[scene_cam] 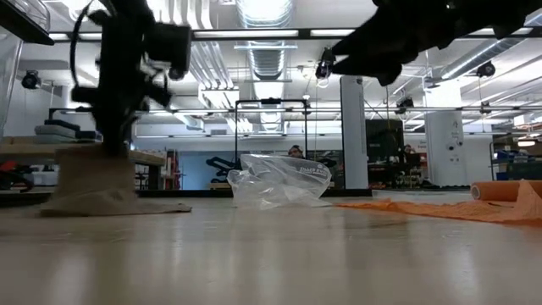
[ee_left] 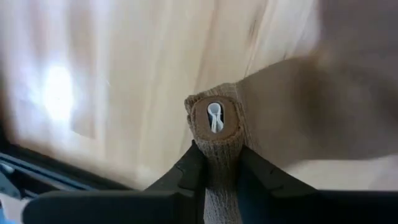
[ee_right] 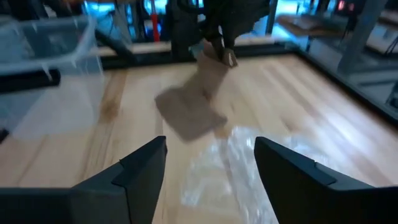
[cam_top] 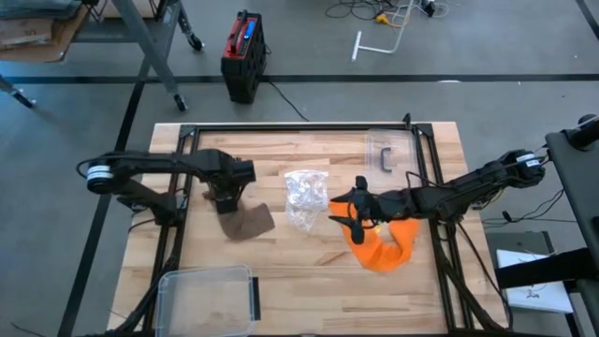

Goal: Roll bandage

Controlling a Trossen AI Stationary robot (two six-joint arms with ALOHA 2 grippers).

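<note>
The brown bandage lies partly unrolled on the left side of the table, its loose flap flat on the wood. My left gripper is shut on the rolled end, squeezing it so the white core looks pinched. In the low view the bandage rises from the table up to the left gripper. The right gripper stands open with empty space between its fingers. It hovers near an orange bandage, which lies partly unrolled, with its roll showing in the low view.
A crumpled clear plastic bag sits mid-table, between the two bandages. A clear bin stands at the front left, and a clear lid-like box at the back right. The front middle of the table is bare.
</note>
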